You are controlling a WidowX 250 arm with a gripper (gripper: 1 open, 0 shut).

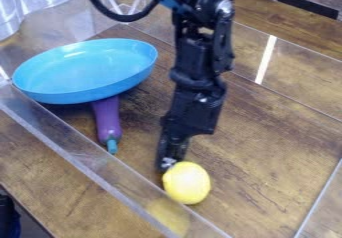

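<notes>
The black gripper (pixel 168 160) is low over the wooden floor at the lower middle, its fingertips just behind a yellow lemon-like object (pixel 189 184), close to or touching it. The fingers look shut, with nothing visible between them. A blue pan or plate (pixel 83 70) sits at the left, over a purple object with a teal tip (pixel 110 120).
A clear plastic wall (pixel 80 152) runs diagonally along the lower left, close beside the yellow object. Bare wooden floor (pixel 267 142) lies open to the right. A pale strip (pixel 266 59) is at the upper right.
</notes>
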